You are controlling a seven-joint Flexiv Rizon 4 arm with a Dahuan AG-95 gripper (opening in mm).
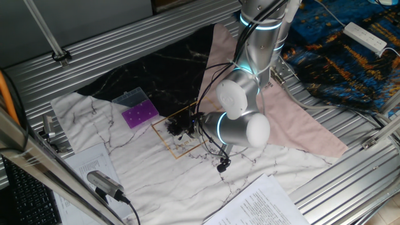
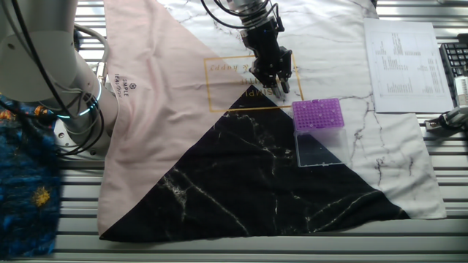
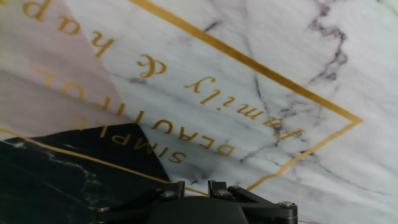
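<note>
My gripper shows its two black fingertips at the bottom edge of the wrist view, a narrow gap between them and nothing in it. In the second exterior view the gripper [image 2: 282, 89] hangs over the gold-framed print on the cloth, just up and left of a purple rack [image 2: 318, 115]. This rack is full of small holes and has a clear lid [image 2: 320, 148] lying open beside it. In the first exterior view the rack [image 1: 140, 114] lies left of the dark gripper [image 1: 177, 135], apart from it. The rack is out of the wrist view.
A marble-and-pink cloth [image 2: 157, 95] covers the table. Printed sheets [image 1: 259, 203] lie at the near edge, with more paper [image 2: 401, 66] near a keyboard [image 2: 455, 57]. A camera on a stand [image 1: 105, 183] is at the left. Much of the cloth is bare.
</note>
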